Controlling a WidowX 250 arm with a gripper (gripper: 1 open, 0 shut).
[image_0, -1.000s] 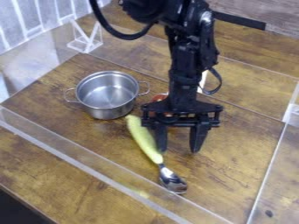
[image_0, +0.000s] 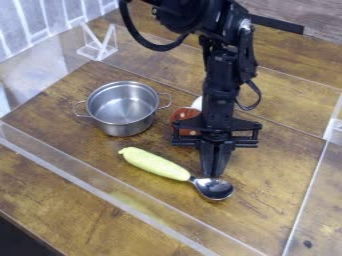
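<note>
A spoon with a pale yellow handle (image_0: 154, 162) and a steel bowl end (image_0: 213, 187) lies on the wooden table, angled toward the lower right. My black gripper (image_0: 210, 162) is low over the table just behind the spoon's neck, its fingers close together; I see nothing held between them. A red-brown round item (image_0: 185, 122) and a small white object are partly hidden behind the gripper.
A steel pot (image_0: 123, 108) with side handles sits at the left. A white stand (image_0: 99, 43) is at the back left. The front and right of the table are mostly clear.
The spoon has swung from a steep angle to a flatter one, its bowl moving up and right. The gripper has shifted slightly and its fingers have drawn together.
</note>
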